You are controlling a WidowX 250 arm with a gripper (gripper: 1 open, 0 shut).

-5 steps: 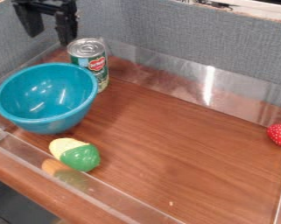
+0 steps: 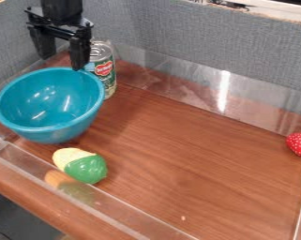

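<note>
My black gripper (image 2: 60, 54) hangs open above the back rim of a teal bowl (image 2: 48, 112) at the left, its fingers just left of a tall tin can (image 2: 100, 67) with a red and green label. Nothing shows between the fingers. The can stands behind the bowl, partly hidden by it and by the gripper. In front of the bowl lies a yellow and green toy vegetable (image 2: 82, 165).
A red strawberry-like object (image 2: 299, 144) sits at the far right. The wooden floor (image 2: 190, 159) is clear in the middle, bounded by clear plastic edges and grey padded walls (image 2: 216, 56).
My gripper has moved down toward the bowl and the can. The objects on the floor look unmoved.
</note>
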